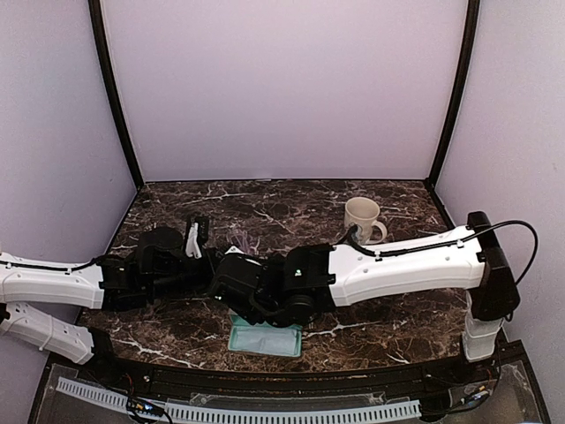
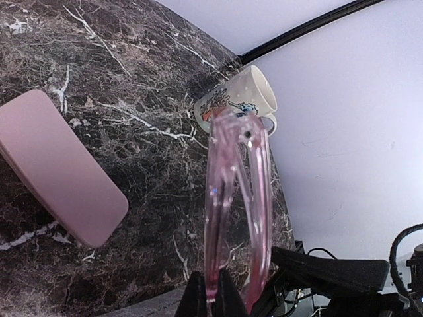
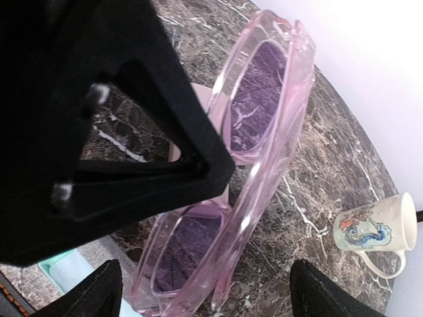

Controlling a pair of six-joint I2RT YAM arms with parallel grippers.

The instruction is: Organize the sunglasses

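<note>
Pink translucent sunglasses are held upright in my left gripper, which is shut on them. In the right wrist view, black fingers reach across the frame close to the lenses. My right gripper is low in the middle beside the sunglasses, its fingers around their lower part, part open as far as shows. A pink case lies on the table behind the sunglasses. A teal open case sits at the front, partly hidden by the right arm in the top view.
A white mug stands at the back right, near the wall. The marble table is clear at front right and back left. Walls close off the back and both sides.
</note>
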